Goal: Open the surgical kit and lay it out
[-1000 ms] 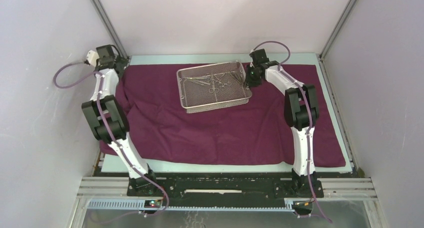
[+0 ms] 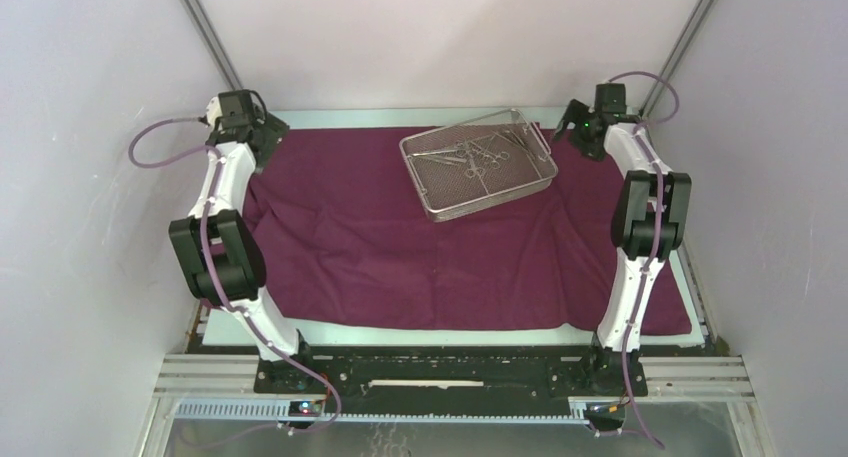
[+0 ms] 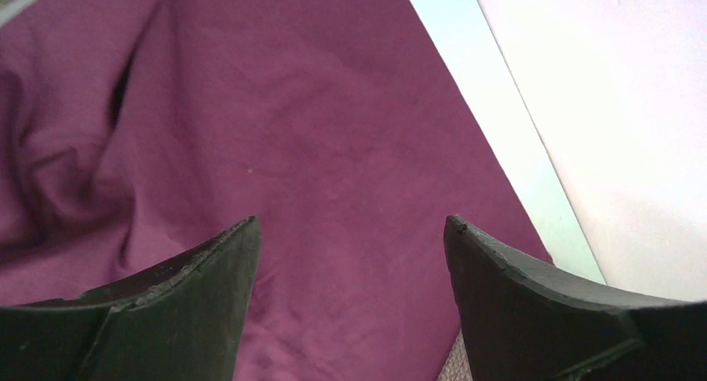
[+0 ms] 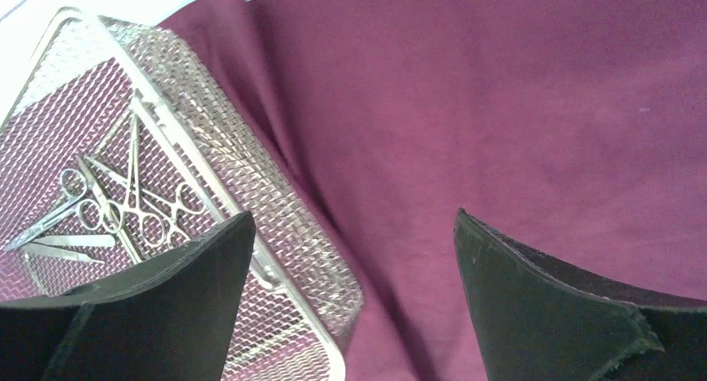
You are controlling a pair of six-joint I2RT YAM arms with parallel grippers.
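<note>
A metal mesh tray (image 2: 440, 192) holds several surgical instruments, among them scissors-like tools with ring handles (image 4: 100, 206). It sits skewed on the purple drape, right of centre towards the back. Just off the tray's right side, my right gripper (image 2: 574, 143) is open. Between its fingers no held object shows in the right wrist view, though one finger overlaps the tray's rim there. Far to the left, over the drape's back left corner, my left gripper (image 2: 275, 145) stands open and empty. Its wrist view shows mostly drape, with a sliver of mesh (image 3: 455, 364) at the bottom.
The purple drape (image 2: 400, 277) covers most of the pale table and is wrinkled at the left. Its front and middle are bare. White walls (image 2: 450, 37) enclose the back and both sides, close to the two grippers.
The tray has shifted right and turned since about a second ago. My right gripper has moved right, away from its earlier place at the tray's edge. The left gripper has moved slightly right.
</note>
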